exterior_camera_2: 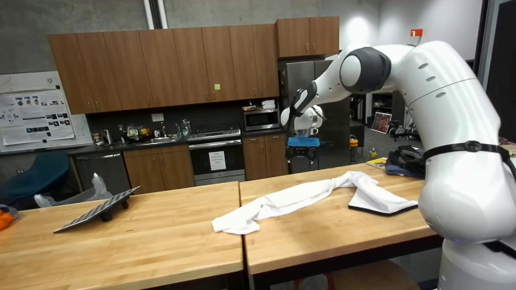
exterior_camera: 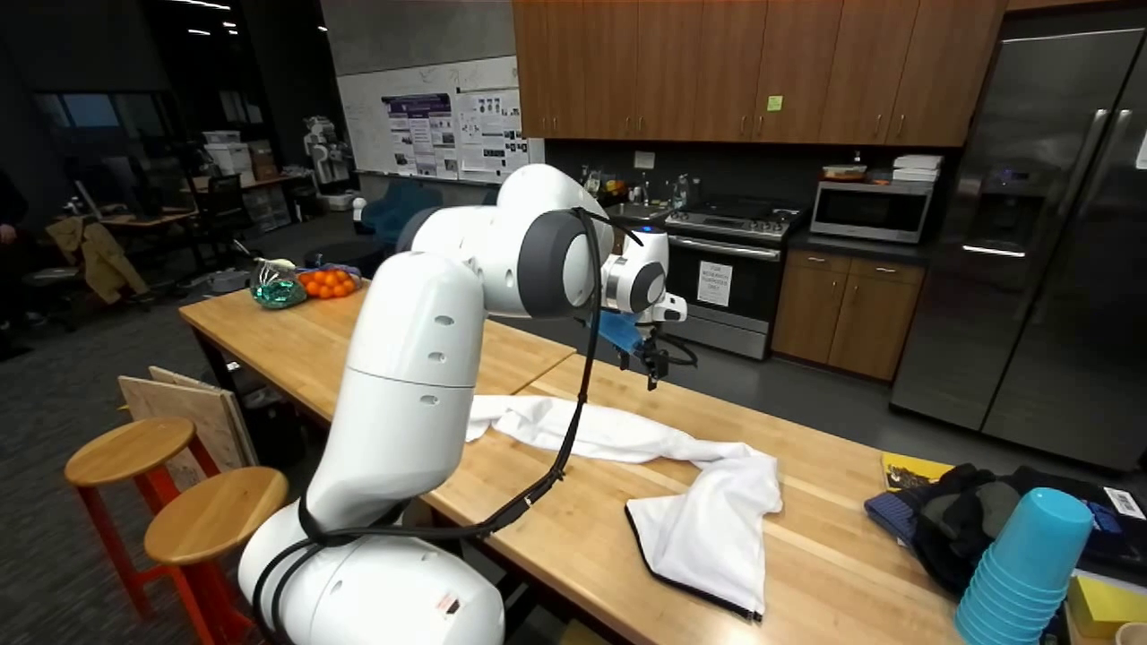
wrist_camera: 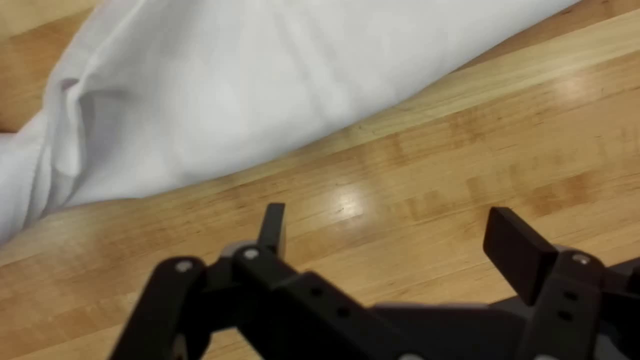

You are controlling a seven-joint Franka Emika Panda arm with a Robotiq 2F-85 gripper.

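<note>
A long white cloth [exterior_camera: 618, 431] lies rumpled across the wooden table, bent near its middle, with a black-edged end [exterior_camera: 704, 543] spread flat. In exterior view 2 the cloth [exterior_camera_2: 290, 197] reaches leftward over the seam between two tables. My gripper [exterior_camera: 639, 372] hangs in the air above the table's far side, beyond the cloth. Its fingers stand wide apart in the wrist view, the gripper open with only bare table visible between them. There the cloth [wrist_camera: 252, 90] fills the upper left, clear of the fingertips.
Stacked blue cups [exterior_camera: 1021, 570] and a dark clothing pile [exterior_camera: 957, 521] occupy the right end. Oranges [exterior_camera: 328, 283] sit at the far left end. A tilted dark panel [exterior_camera_2: 99, 211] stands on the left table. Bare wood surrounds the cloth.
</note>
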